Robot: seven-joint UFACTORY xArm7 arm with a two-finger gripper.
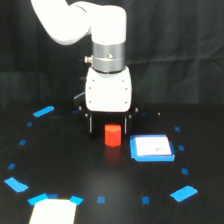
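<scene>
A small red cube (113, 135) sits on the black table, just below the white hand of the arm in the camera view. Over it is my gripper (110, 126), pointing down, its dark fingers faint against the dark background. They appear spread wide, one towards each side of the cube, so the gripper looks open. The fingertips are too dark to tell how near they are to the cube or the table.
Right of the cube lies a white square with a blue border (153, 147). A pale square with blue corners (53, 211) is at the front left. Blue tape strips (184, 193) mark the table. Free room lies in front of the cube.
</scene>
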